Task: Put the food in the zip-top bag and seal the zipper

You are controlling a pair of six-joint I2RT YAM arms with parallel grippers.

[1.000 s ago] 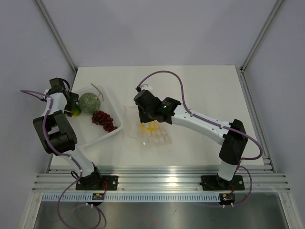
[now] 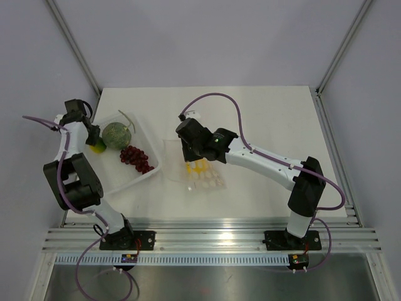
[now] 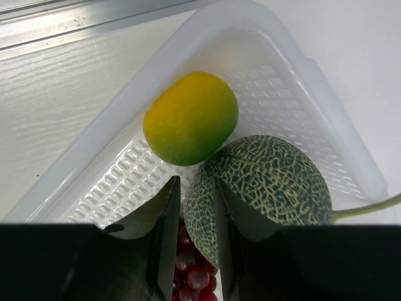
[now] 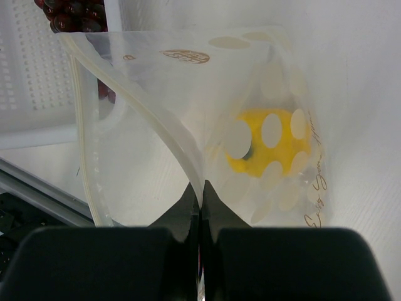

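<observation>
My left gripper is over the white bin (image 2: 131, 181), above a yellow-green fruit (image 3: 190, 116), a speckled green round item (image 3: 263, 188) and red grapes (image 3: 195, 276). Its fingers stand somewhat apart; whether anything is between them is unclear. My right gripper is shut on the rim of the clear zip top bag (image 4: 138, 150), holding its mouth raised. A yellow item (image 4: 276, 141) lies inside the bag.
The white table (image 2: 269, 113) is clear behind and right of the bag. Metal rails edge it, and the bin fills its left part.
My left arm has shifted slightly, its wrist moving toward the left and back, uncovering more of the yellow-green fruit. My right arm and the bag look unchanged.
</observation>
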